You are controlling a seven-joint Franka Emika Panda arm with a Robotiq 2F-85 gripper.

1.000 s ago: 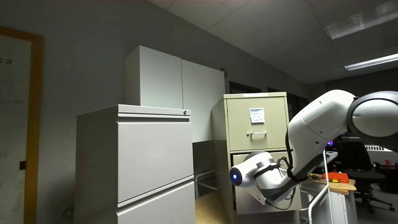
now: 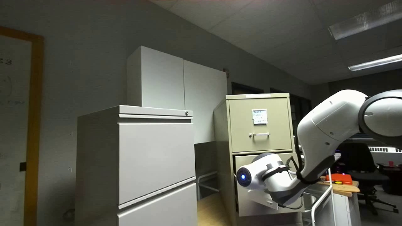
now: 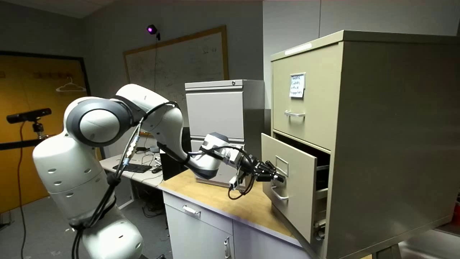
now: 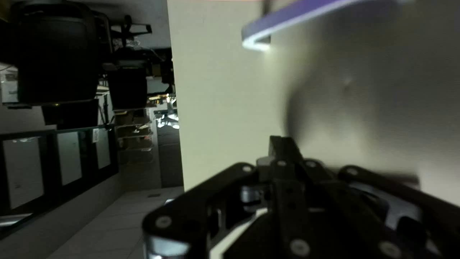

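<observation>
The beige filing cabinet's lower drawer [image 3: 297, 168] stands partly pulled out, its front a good way forward of the cabinet body. A metal handle [image 3: 279, 194] and an empty label frame [image 3: 282, 166] are on that front. My black gripper [image 3: 281, 177] is at the drawer front, between label frame and handle. In the wrist view the gripper is shut, with nothing visible between its fingers, and it faces the pale drawer front [image 4: 224, 108]. Whether the tips touch the panel I cannot tell. In exterior view 1 the arm hides the gripper.
Above is the closed top drawer [image 3: 308, 103] with a paper label. A grey cabinet [image 3: 215, 114] stands beside it on a wooden counter [image 3: 241, 205]. In exterior view 1 a white metal frame [image 2: 322, 199] rises right of the drawer.
In exterior view 1 the arm and wrist have shifted slightly to the right. The drawer shows no clear movement.
</observation>
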